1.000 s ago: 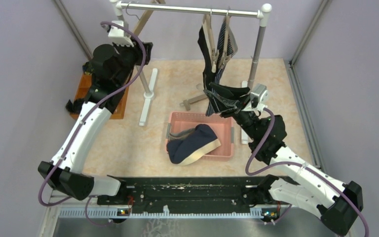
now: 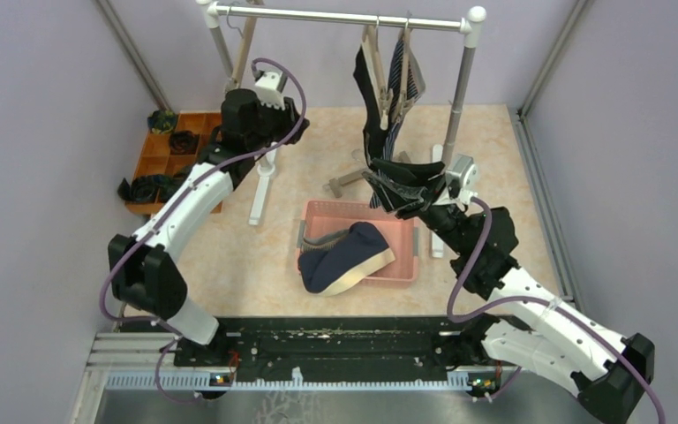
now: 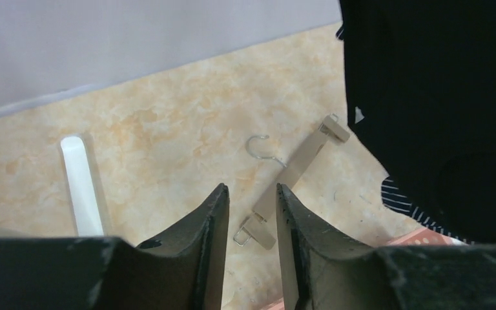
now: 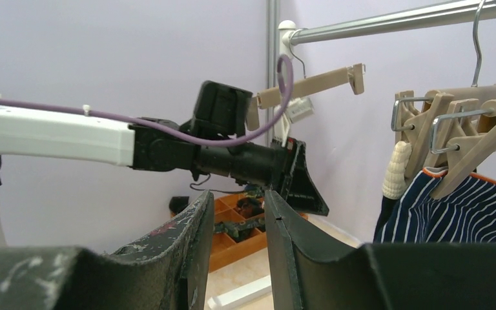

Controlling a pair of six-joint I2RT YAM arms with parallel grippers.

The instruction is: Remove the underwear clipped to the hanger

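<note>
Two pairs of underwear hang clipped to hangers on the rail: a black one [image 2: 366,88] with a pale waistband, and a navy striped one [image 4: 452,210] with orange trim. The hanger clips [image 4: 455,139] grip their tops. My left gripper is part open and empty, left of the hanging garments; black cloth [image 3: 426,110] fills the right of its view. My right gripper also stands part open with nothing between its fingers. From above, the right gripper is in front of the garments' lower ends, partly covering them; whether it touches them is unclear.
An empty hanger [image 4: 316,82] hangs at the rail's left end; another hanger [image 3: 290,177] lies on the tabletop. A pink basket [image 2: 402,238] holds a navy garment [image 2: 344,258] and something grey. An orange divided box [image 2: 154,159] with dark items stands at left.
My left gripper has moved right, towards the hanging garments, and slightly nearer the front. The empty hanger at the rail's left end has swung. My right arm has barely shifted.
</note>
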